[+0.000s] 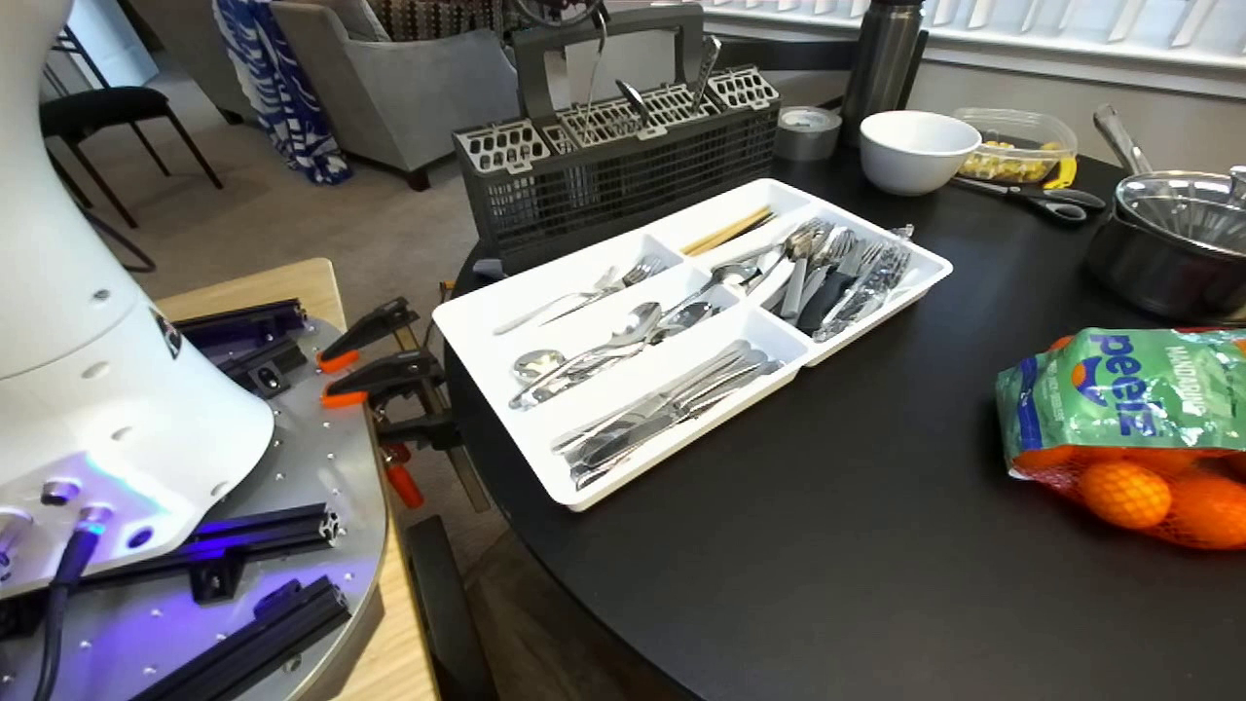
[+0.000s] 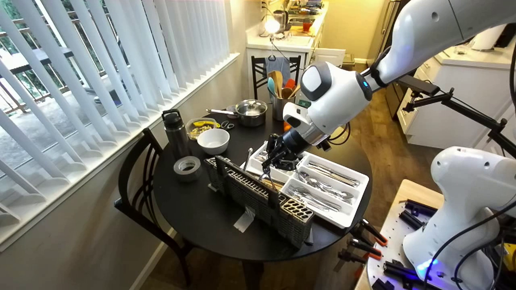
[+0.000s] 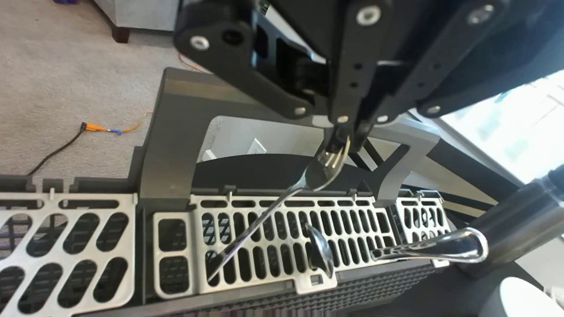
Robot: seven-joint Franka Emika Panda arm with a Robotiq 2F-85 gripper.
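A silver fork [image 3: 317,173] hangs from my gripper, which is shut on its tines. The fork's handle slants down across the slotted grey lid of the cutlery basket [image 3: 291,203]; whether its end is clear of the slots I cannot tell. Two other utensils stand in the basket: a dark spoon-like piece [image 3: 320,251] and a shiny handle [image 3: 439,248] to its right. Exterior view 2 has the gripper [image 2: 267,166] above the basket [image 2: 256,198]. In exterior view 1 the fork [image 1: 598,60] shows over the basket, the gripper mostly cut off at the top.
Beside the basket lies a white divided tray [image 1: 514,456] of sorted cutlery. The basket's tall handle [image 3: 169,153] rises close to my gripper. A white bowl [image 1: 917,152], tape roll [image 1: 806,130] and dark bottle [image 1: 882,64] stand to the right. The front table [image 1: 806,549] is clear except for a bag of oranges at the right.
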